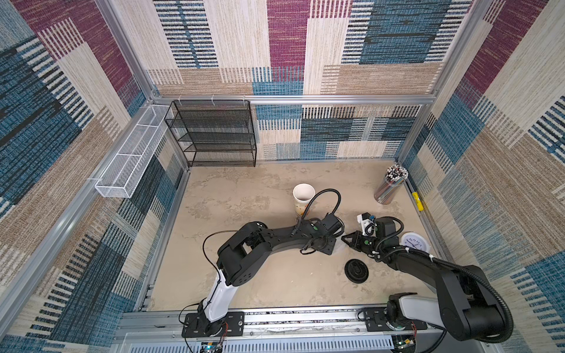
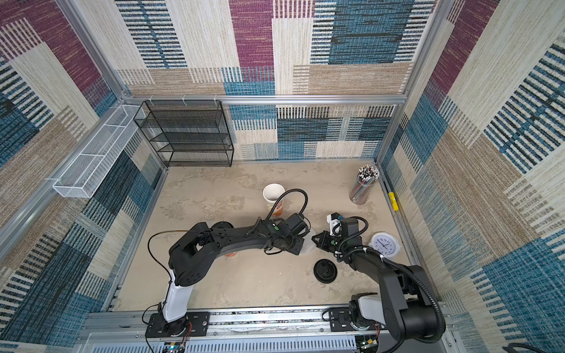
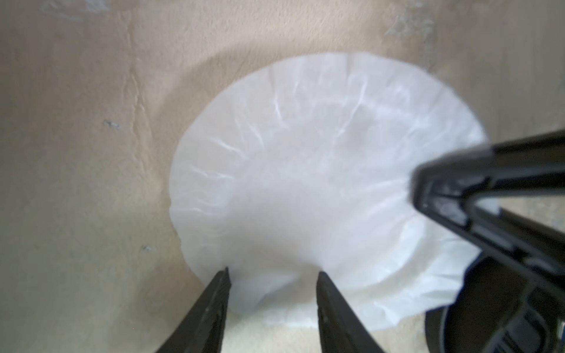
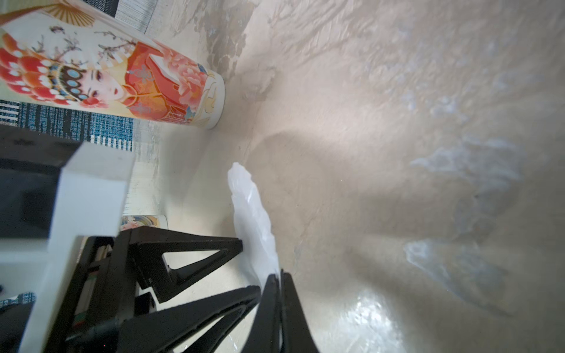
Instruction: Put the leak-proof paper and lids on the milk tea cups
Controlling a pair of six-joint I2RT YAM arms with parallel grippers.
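A round white paper sheet with a crimped rim hangs low over the table. In the right wrist view, my right gripper is shut on one edge of this paper. My left gripper stands open near the opposite side of the sheet, its fingertips parted over the near rim. Behind both arms a white milk tea cup stands upright and without a lid; its printed side shows in the right wrist view. A second patterned cup is mostly hidden by my left gripper.
A black lid lies just in front of my right gripper. A round white dial and a container of straws stand at the right. A black wire rack is at the back left. The front left table is clear.
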